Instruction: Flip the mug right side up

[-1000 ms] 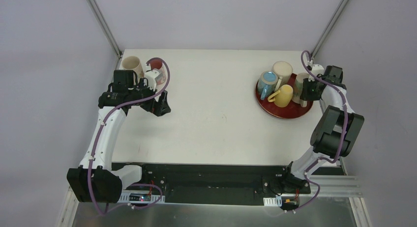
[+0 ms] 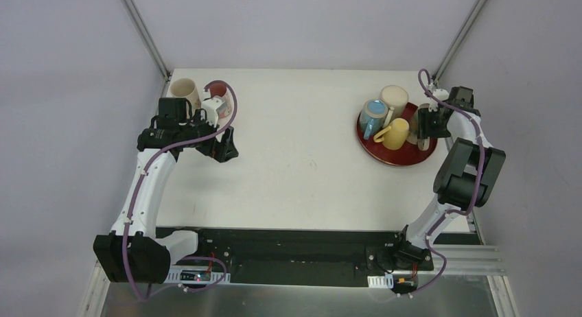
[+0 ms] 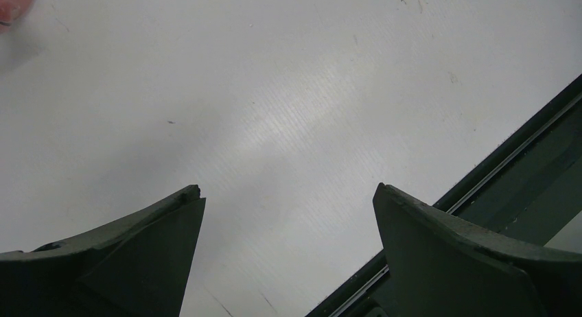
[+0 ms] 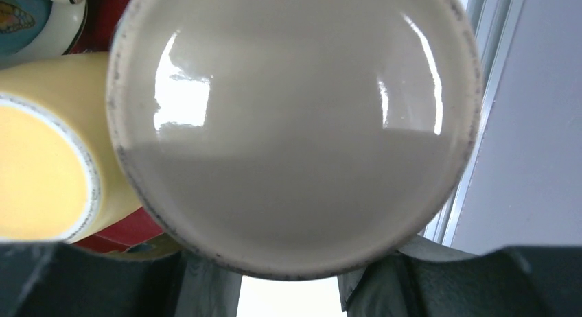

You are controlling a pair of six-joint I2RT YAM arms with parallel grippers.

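Observation:
A beige mug (image 4: 295,125) stands bottom-up at the right side of the red plate (image 2: 384,157); its round base fills much of the right wrist view. My right gripper is at the mug's near side, its fingers (image 4: 209,289) spread apart with white table showing through the gap. The mug's handle is hidden below the base there, though in the top view a pale handle end (image 2: 423,144) shows below the dark fingers. My left gripper hangs open and empty over bare table at the left.
Packed against the beige mug is a yellow mug (image 2: 395,134), also bottom-up. A blue mug (image 2: 375,108) and a cream mug (image 2: 394,95) share the plate. A metal rail (image 4: 473,145) and wall lie close on the right. Mid-table is clear.
The right arm's wrist has come closer to the mug. The left arm is still.

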